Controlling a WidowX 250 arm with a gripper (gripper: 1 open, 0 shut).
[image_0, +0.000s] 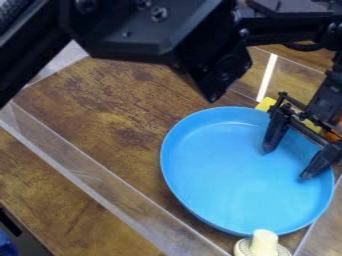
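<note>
A round blue plate lies on the wooden surface, empty over most of it. My black gripper reaches in from the upper right, its two fingers parted and low over the plate's right side, with nothing visible between them. Behind the gripper, at the plate's back right, small yellow and orange items show partly, mostly hidden by it.
A white cylindrical object stands at the plate's near edge. Clear strips run diagonally across the lower left. The dark arm covers the top of the view. Bare wood spreads left of the plate.
</note>
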